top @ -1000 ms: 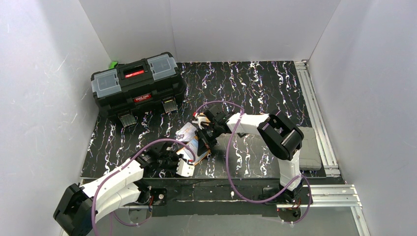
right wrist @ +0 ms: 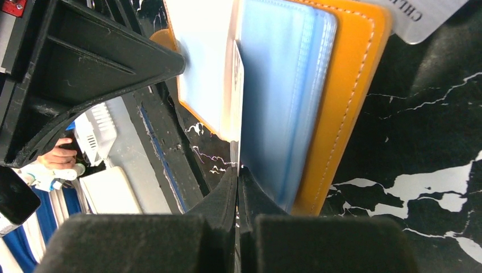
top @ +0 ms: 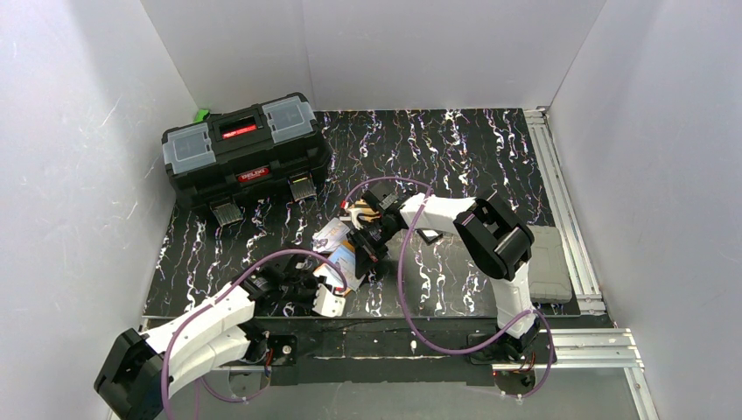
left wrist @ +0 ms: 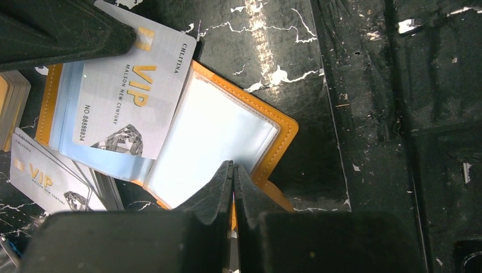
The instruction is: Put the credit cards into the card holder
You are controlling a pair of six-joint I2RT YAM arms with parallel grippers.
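Observation:
The card holder [left wrist: 213, 136], with orange stitched edges and clear pockets, lies open on the black marbled table. A silver VIP card [left wrist: 133, 85] is over its blue page. In the right wrist view the same card [right wrist: 237, 94] appears edge-on, with my right gripper shut on its end. How far it sits in a pocket I cannot tell. My left gripper is shut at the holder's near edge, over the clear page; whether its tips pinch anything is not visible.
A pile of VIP cards [left wrist: 45, 176] lies beside the holder, and a gold-faced stack [left wrist: 14, 105] is behind it. A black toolbox [top: 249, 149] stands at the back left. A grey case [top: 549, 267] is at the right; the back middle is clear.
My right arm has shifted slightly, and more of the blue page now shows beside its gripper. The left arm looks unmoved.

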